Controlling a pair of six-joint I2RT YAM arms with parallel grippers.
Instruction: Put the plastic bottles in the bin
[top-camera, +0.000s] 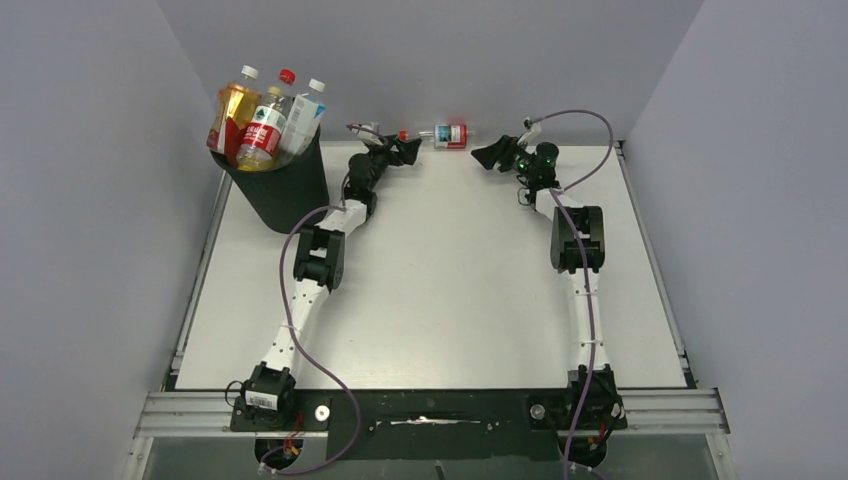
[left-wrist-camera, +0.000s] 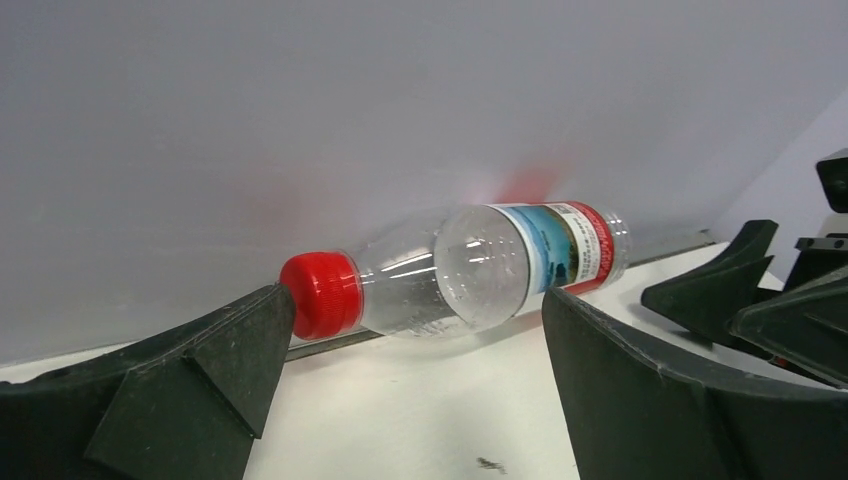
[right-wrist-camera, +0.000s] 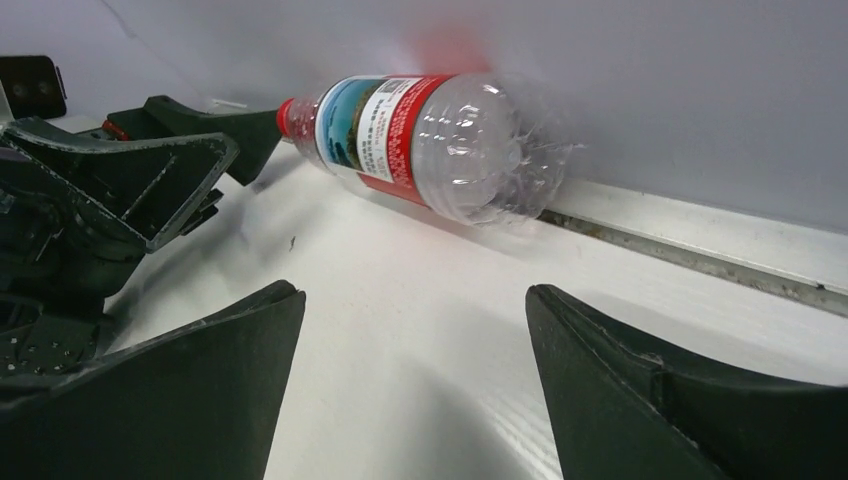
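A clear plastic bottle (top-camera: 450, 136) with a red cap (left-wrist-camera: 322, 294) and red-and-blue label (right-wrist-camera: 371, 130) lies on its side along the back wall. My left gripper (top-camera: 404, 149) is open at the cap end, its fingers in front of the bottle in the left wrist view, nothing between them. My right gripper (top-camera: 490, 152) stands open near the bottle's base end, apart from it and empty. The dark bin (top-camera: 280, 200) on the left holds several upright bottles (top-camera: 262, 130).
Grey walls (top-camera: 750, 250) enclose the white table (top-camera: 450, 290) at the back and sides. The table's middle and front are clear. The bin stands close beside the left arm.
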